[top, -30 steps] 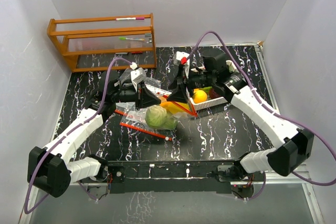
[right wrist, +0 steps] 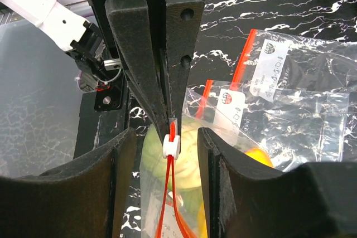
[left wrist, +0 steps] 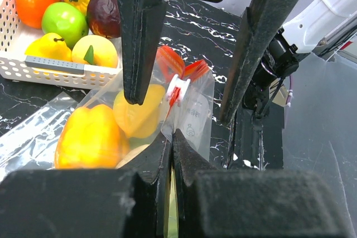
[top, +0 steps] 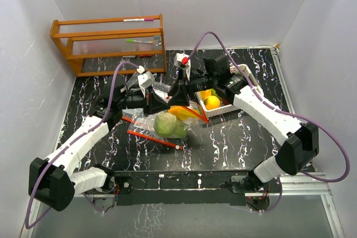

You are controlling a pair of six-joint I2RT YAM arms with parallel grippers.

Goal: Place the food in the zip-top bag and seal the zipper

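The zip bag (left wrist: 92, 137) holds a cabbage (top: 165, 124) and yellow food, including a pepper (left wrist: 83, 143). My left gripper is shut on the bag's top edge beside the red zipper. A white slider (right wrist: 171, 146) with a red tab sits on the zipper at that gripper's tips in the right wrist view. My right gripper stands part open around the slider, its fingers apart from it; in the left wrist view they frame it from above.
A white basket of produce stands behind at the right. Spare bags (right wrist: 295, 126) lie on the marble table, and a wooden rack (top: 111, 34) stands at the back left. The table's front right is clear.
My right gripper has moved left, toward my left gripper and the bag's zipper. The left arm and bag look nearly unchanged.
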